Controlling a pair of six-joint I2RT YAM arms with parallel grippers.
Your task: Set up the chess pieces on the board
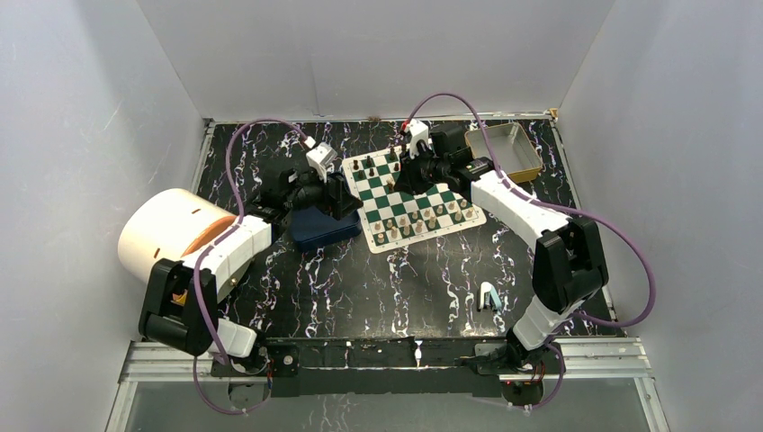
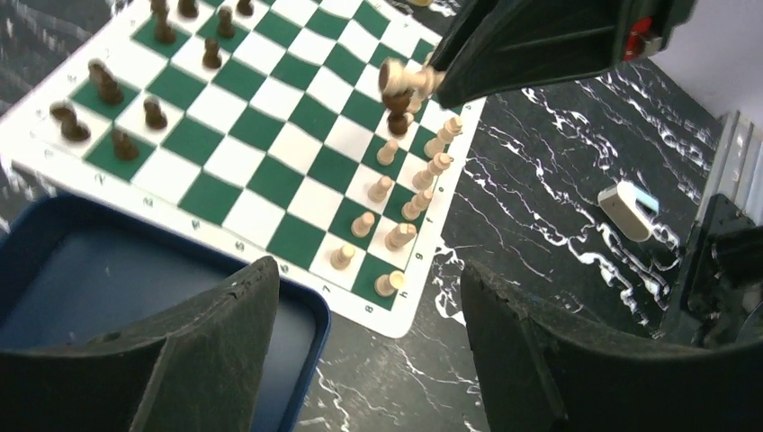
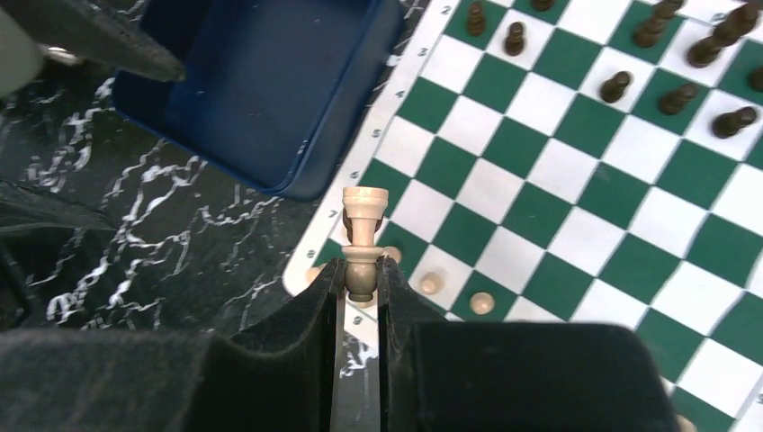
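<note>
The green and white chessboard [image 1: 372, 202] lies in the middle of the table, with pale pieces [image 2: 400, 236] along one side and dark pieces [image 2: 106, 85] along the opposite side. Over the board, my right gripper is shut on a pale piece [image 3: 363, 254] held base outward. A dark brown piece [image 2: 399, 119] shows close under its base in the left wrist view; I cannot tell if the two touch. My left gripper [image 1: 350, 207] is open at the board's left edge, nothing between its fingers.
A blue box [image 1: 326, 236] stands left of the board, partly under the left arm. Behind the right arm is a tan box [image 1: 517, 148]. A small white and blue object [image 1: 489, 297] lies front right. The front table is mostly clear.
</note>
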